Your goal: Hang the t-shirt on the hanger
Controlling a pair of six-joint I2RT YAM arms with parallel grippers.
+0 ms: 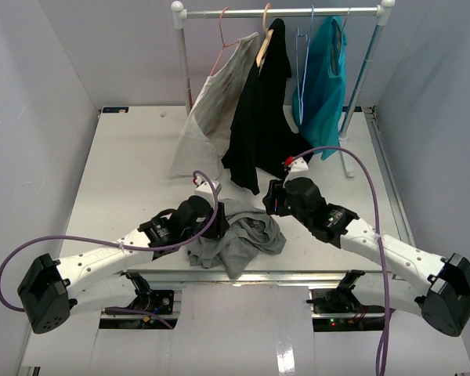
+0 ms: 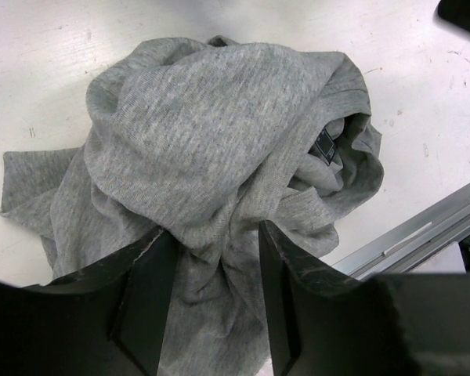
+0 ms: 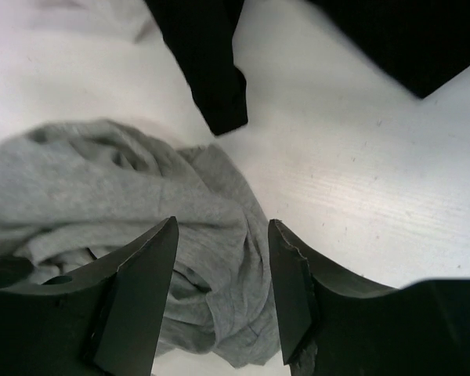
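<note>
A grey t-shirt (image 1: 251,239) lies crumpled on the white table below the rail, also filling much of the left wrist view (image 2: 196,133) and the right wrist view (image 3: 125,196). My left gripper is over the shirt, fingers apart with folds visible between them; whether it grips fabric is not clear, but it looks open. My right gripper hovers at the shirt's right side, fingers apart. An empty pale blue hanger (image 1: 299,78) hangs on the rail between the black and teal garments.
The rail (image 1: 282,12) holds a cream cloth (image 1: 207,125), a black garment (image 1: 262,125) and a teal garment (image 1: 321,86), the black one reaching down near the shirt. Bare table lies left and right; a metal edge runs along the front.
</note>
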